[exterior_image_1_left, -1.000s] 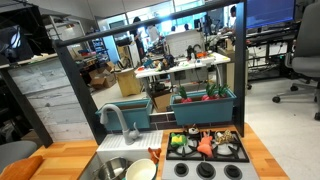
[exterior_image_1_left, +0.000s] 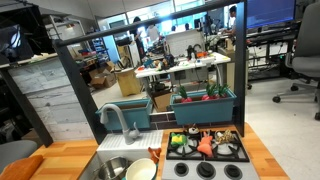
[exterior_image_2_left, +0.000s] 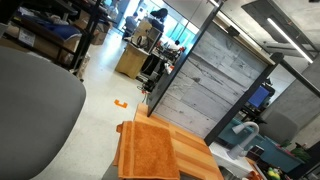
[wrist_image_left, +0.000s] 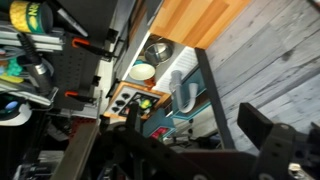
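Along the lower edge of the wrist view my gripper stands open, its dark fingers (wrist_image_left: 133, 117) well apart and nothing seen between them. It is high above the counter, looking down; neither exterior view shows it clearly. On the stove top (exterior_image_1_left: 181, 169) lie a red toy (exterior_image_1_left: 205, 144), a yellow-green item (exterior_image_1_left: 178, 139) and other small things. A white bowl (exterior_image_1_left: 141, 170) sits in the sink (exterior_image_1_left: 104, 170), beside a steel pot. An orange towel (exterior_image_2_left: 148, 150) rests on the wooden counter (exterior_image_2_left: 190, 148).
Teal bins (exterior_image_1_left: 204, 109) line the back of the counter, one holding red and green items. A dark frame (exterior_image_1_left: 240, 70) rises round the work area. Plank panelling (exterior_image_2_left: 215, 85) stands at one side. Bare wood shows beside the towel.
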